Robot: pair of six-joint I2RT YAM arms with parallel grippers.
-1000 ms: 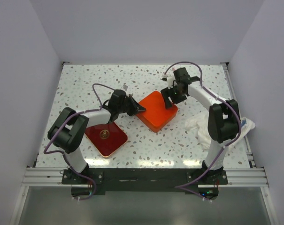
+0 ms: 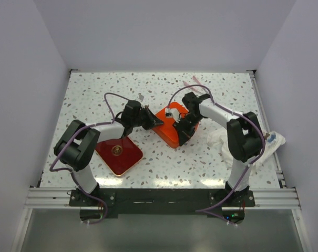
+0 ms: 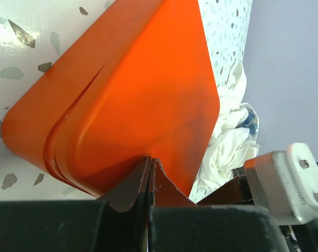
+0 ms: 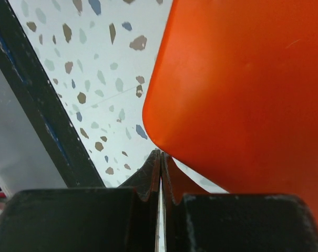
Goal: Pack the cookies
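Note:
An orange box (image 2: pixel 168 131) sits lidded at the table's centre; in the left wrist view the orange box (image 3: pixel 143 89) shows a seam along its side. My left gripper (image 2: pixel 157 123) rests shut at its left side, fingertips (image 3: pixel 145 168) against it, nothing visible between them. My right gripper (image 2: pixel 181 142) is shut at the box's front right corner; in the right wrist view its fingertips (image 4: pixel 169 168) sit beside the corner, nothing showing between them.
A dark red tray (image 2: pixel 127 160) with a round gold item lies at front left. A white cloth (image 2: pixel 224 144) is at the right. Pink sticks (image 2: pixel 195 80) lie at the back. Table is clear at front centre.
My right gripper has moved from the box's back right part down to its front right corner. The left gripper and the box look unchanged.

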